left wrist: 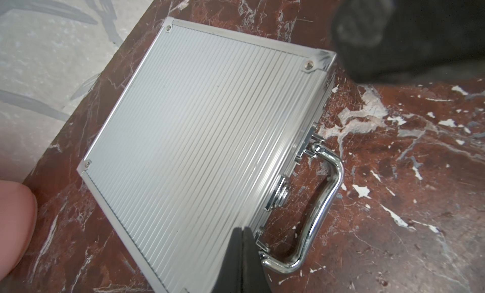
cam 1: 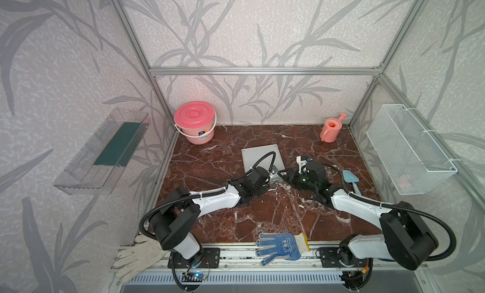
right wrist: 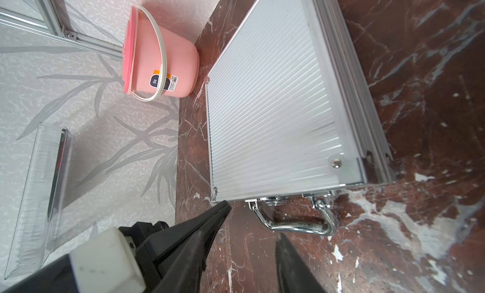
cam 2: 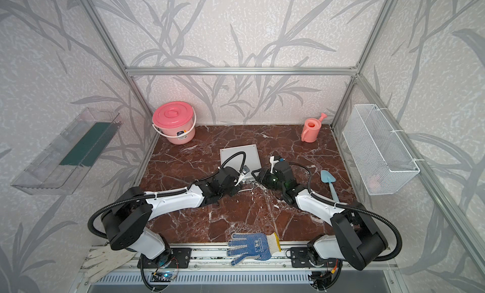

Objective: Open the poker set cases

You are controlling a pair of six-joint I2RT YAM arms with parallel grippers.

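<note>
The silver ribbed case (cam 1: 257,156) lies flat on the table with its lid down. Along its front side, the left wrist view shows a metal handle (left wrist: 320,207) sticking out and a latch (left wrist: 277,194). My left gripper is shut with empty fingers, over the case's front edge near one handle end; the handle passes outside them. In the right wrist view my right gripper stands open in front of the case, its fingers (right wrist: 290,262) apart and empty, clear of the handle (right wrist: 298,226). Black parts of the other arm intrude into both wrist views.
A pink lidded bucket (cam 1: 195,123) stands at the back left, a pink watering can (cam 1: 331,129) at the back right. A blue scoop (cam 1: 351,179) lies on the right. Blue glove (cam 1: 280,246) rests at the front edge. Table between glove and case is bare.
</note>
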